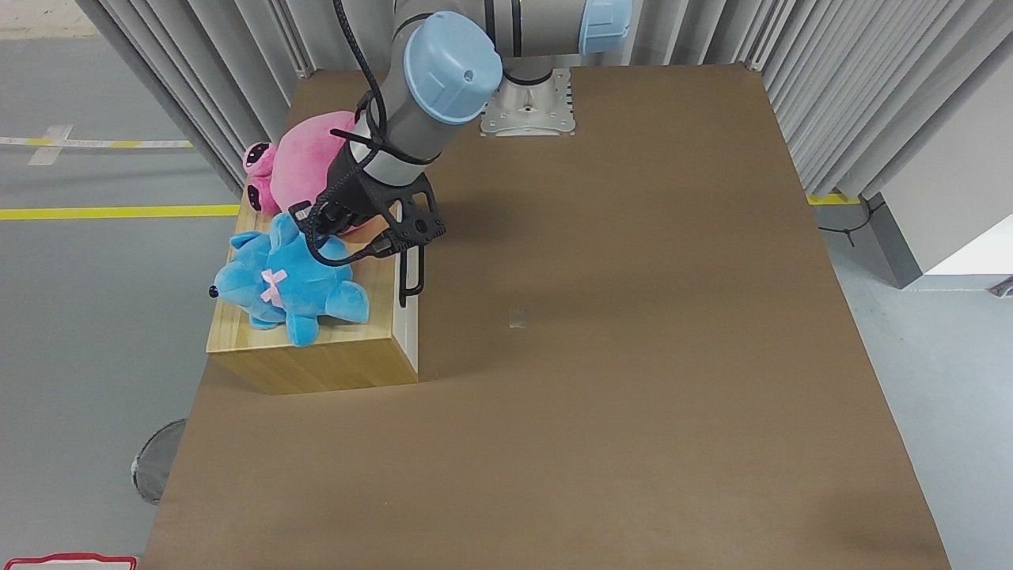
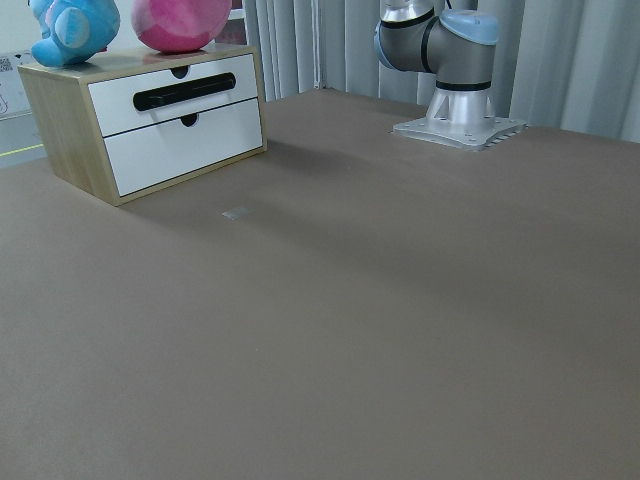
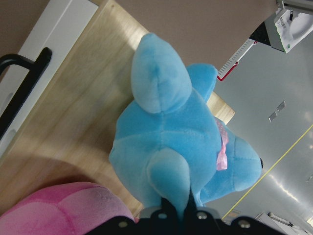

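A blue plush animal with a pink bow [image 1: 299,285] is over the near end of the top of a wooden drawer box [image 1: 304,370]; the gripper is shut on one of its limbs in the wrist view. The plush also shows at the top left of the left view [image 2: 75,25]. Behind it on the box is a round pink plush [image 1: 304,157], seen in the wrist view [image 3: 63,210] beside the blue one. The box has two white drawers [image 2: 185,150] facing the table's middle.
The brown table [image 1: 665,332] is clear right of and in front of the box. The robot's base [image 1: 527,114] is at the back. The table's left edge runs close along the box, with floor beyond it.
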